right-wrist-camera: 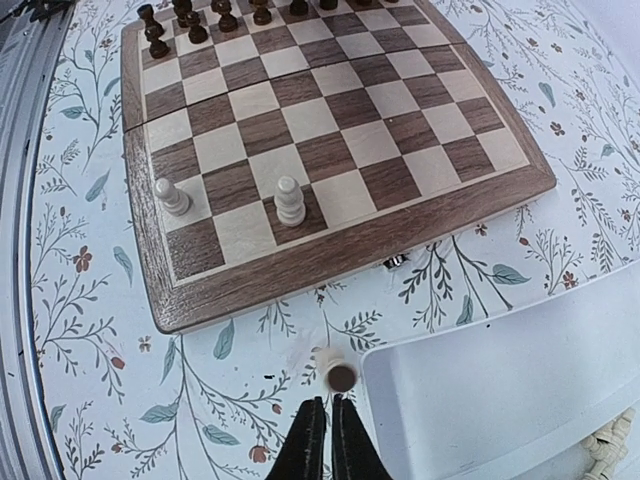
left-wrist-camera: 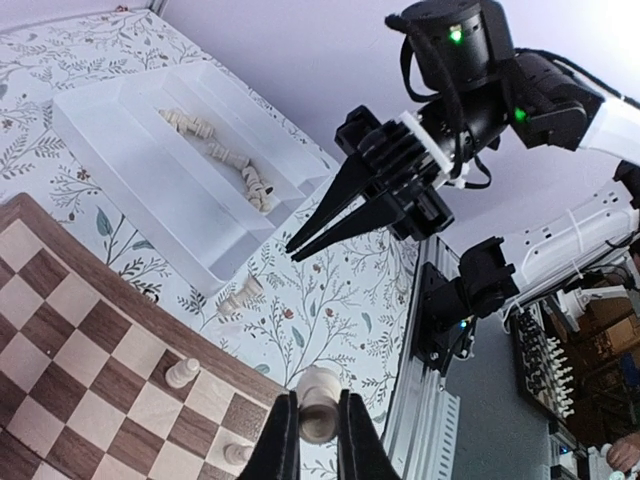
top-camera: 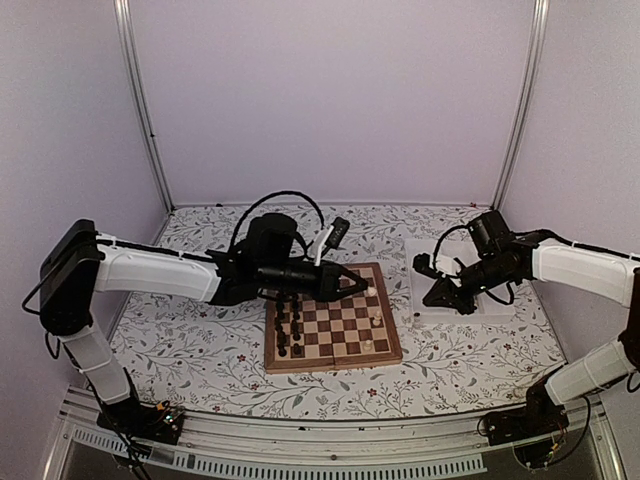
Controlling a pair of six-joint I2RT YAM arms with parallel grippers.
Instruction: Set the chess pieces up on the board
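Observation:
My left gripper (top-camera: 352,288) is over the board (left-wrist-camera: 60,385), shut on a white chess piece (left-wrist-camera: 319,418). My right gripper (top-camera: 432,300) is by the white tray; in the right wrist view its narrow fingertips point toward the board, and whether they are fully shut is unclear. Just beyond them is a blurred white piece with a dark base, apparently apart from them in the left wrist view. Two white pieces (right-wrist-camera: 289,205) (right-wrist-camera: 172,198) stand on the board, with dark pieces (right-wrist-camera: 228,18) along its left side.
The white tray (top-camera: 460,318) at the board's right holds several white pieces (left-wrist-camera: 228,155). Flowered table surface (top-camera: 200,330) is clear left of the board and in front of the tray.

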